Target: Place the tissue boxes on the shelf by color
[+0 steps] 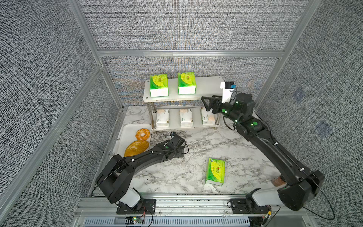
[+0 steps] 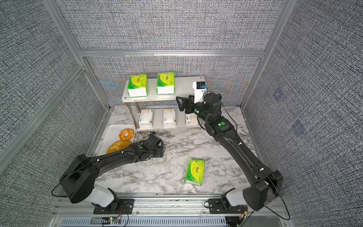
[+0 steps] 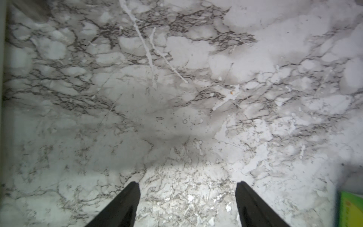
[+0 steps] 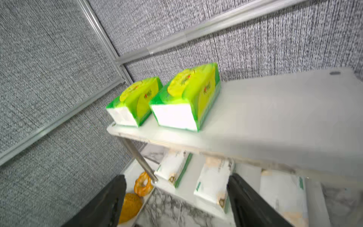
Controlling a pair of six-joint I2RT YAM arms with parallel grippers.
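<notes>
Two green tissue boxes stand on the upper board of the shelf (image 1: 206, 85): one at the left end (image 1: 158, 84), another near the middle (image 1: 186, 81). Three white packs line the lower board, at left (image 1: 163, 117), middle (image 1: 186, 116) and right (image 1: 207, 116). A third green box (image 1: 215, 171) lies flat on the table, front right of centre. My right gripper is open and empty, in front of the shelf's right half. Low over the table, left of the loose green box, my left gripper is open with only bare marble between its fingers.
A white tray (image 1: 124, 140) with a ring-shaped bread (image 1: 143, 134) and a long loaf (image 1: 136, 148) sits left of the shelf. At the right edge a brown jar (image 1: 279, 180) is partly behind the right arm. The table centre is clear.
</notes>
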